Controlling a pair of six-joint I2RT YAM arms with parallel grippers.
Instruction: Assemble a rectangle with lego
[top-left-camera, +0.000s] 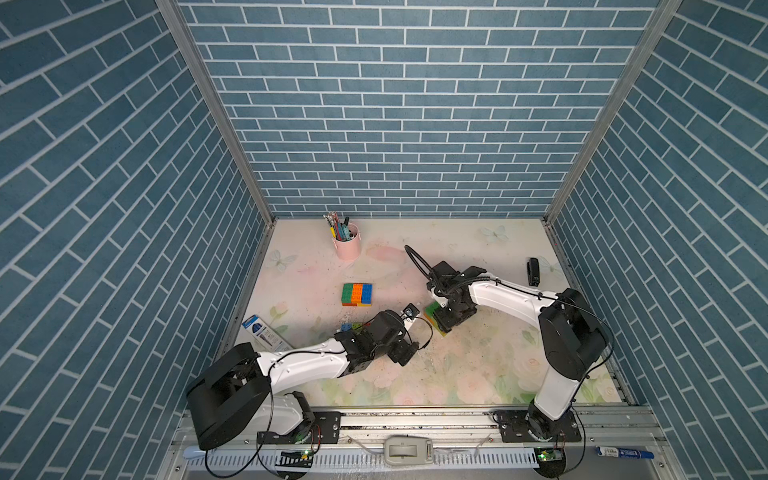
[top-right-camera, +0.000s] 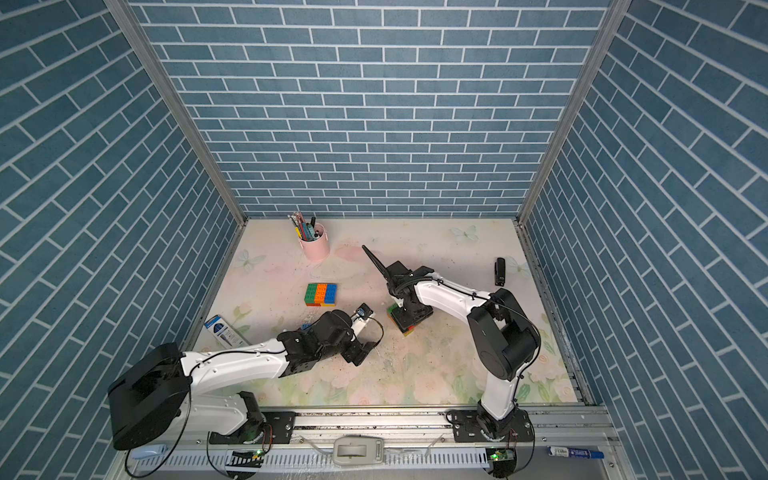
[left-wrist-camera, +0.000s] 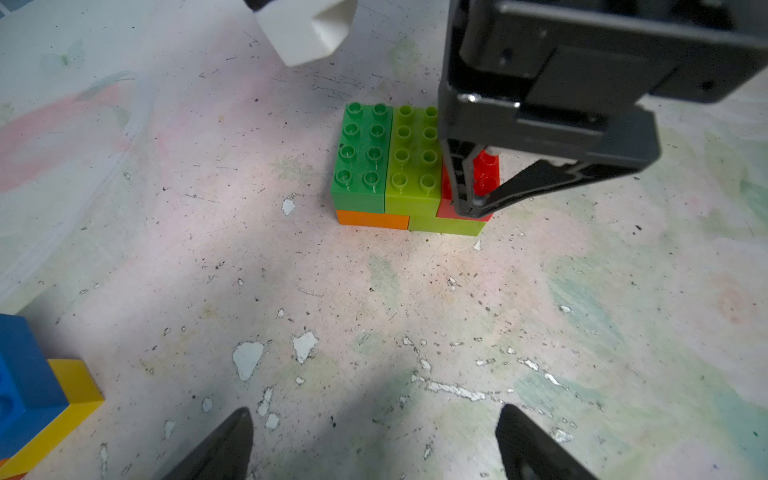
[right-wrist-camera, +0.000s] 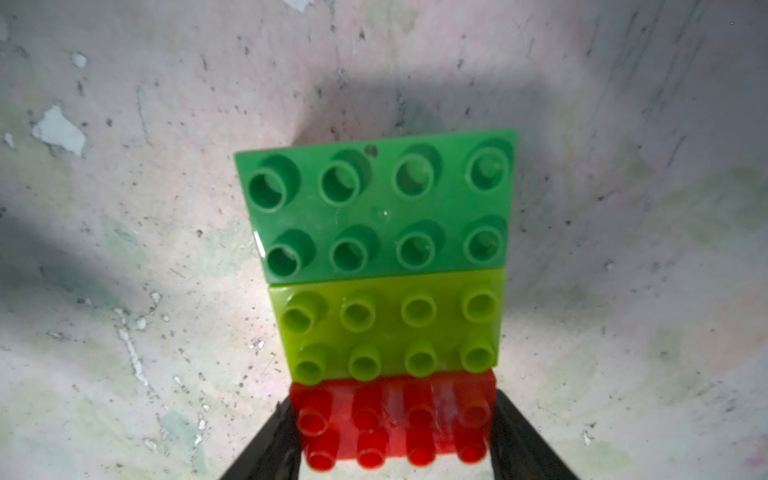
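A two-layer block stands on the table in the left wrist view. Its top row runs dark green brick (left-wrist-camera: 364, 160), lime brick (left-wrist-camera: 413, 152), then red brick (left-wrist-camera: 485, 177); an orange brick (left-wrist-camera: 372, 219) shows in the lower layer. My right gripper is shut on the red brick, one finger at each end, and the red brick lies against the lime one. My left gripper is open and empty, over bare table to the left of that block. A finished-looking green, orange and blue block (top-left-camera: 357, 293) sits farther back.
At the left wrist view's lower left lies that block's blue brick (left-wrist-camera: 25, 384) on top of a yellow brick (left-wrist-camera: 76, 392). A pink pen cup (top-left-camera: 347, 245) stands at the back, a black stapler (top-left-camera: 533, 271) far right. Between the arms the front table is free.
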